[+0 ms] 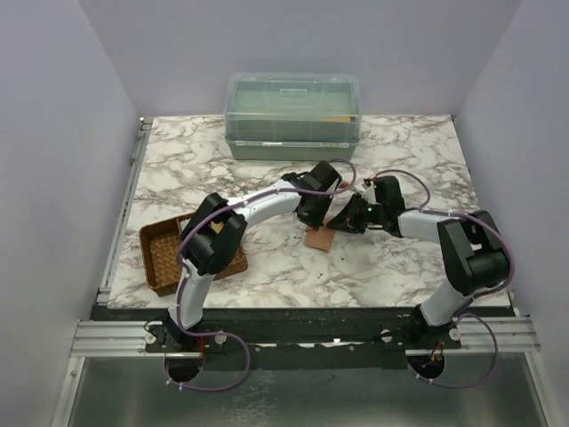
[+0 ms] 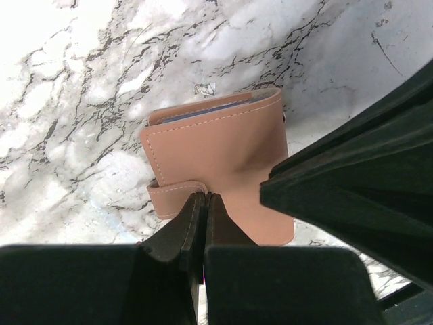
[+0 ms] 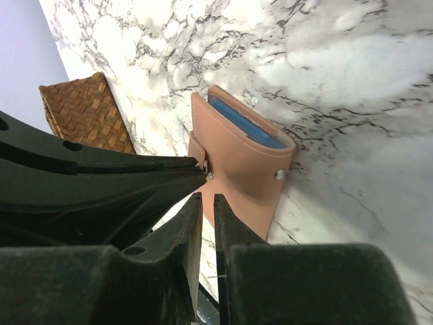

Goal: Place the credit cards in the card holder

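A tan leather card holder lies on the marble table between my two grippers, with a blue insert showing in its top slot. My left gripper is shut with its tips at the holder's small flap, which meets them. In the right wrist view my right gripper sits over the lower part of the holder, a narrow gap between its fingertips and nothing seen held. Its body is partly hidden in the top view.
A woven brown basket is at the left, under the left arm. A clear lidded box stands at the back. The table's front middle and back right are clear.
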